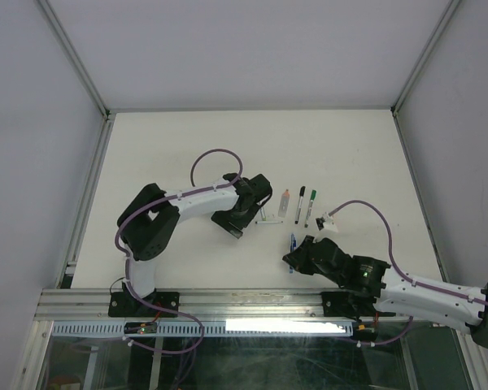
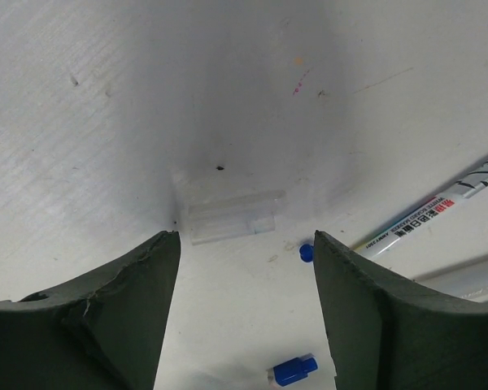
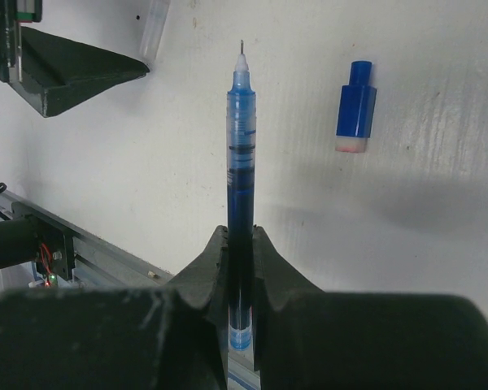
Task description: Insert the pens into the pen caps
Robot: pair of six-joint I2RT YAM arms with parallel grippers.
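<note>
My right gripper (image 1: 291,258) is shut on a translucent blue pen (image 3: 241,162), held with its tip toward the top of the right wrist view. My left gripper has its fingers parted over a small clear cap (image 2: 232,218) on the table, with nothing seen held. A small blue cap (image 2: 291,370) with a pale end lies below it in the left wrist view and right of the held pen in the right wrist view (image 3: 355,110).
A white printed marker (image 2: 415,218) lies right of the clear cap. A clear orange-topped bottle or tube (image 1: 284,203), a black marker (image 1: 300,203) and a green marker (image 1: 311,207) lie on the table (image 1: 350,154). The back of the table is clear.
</note>
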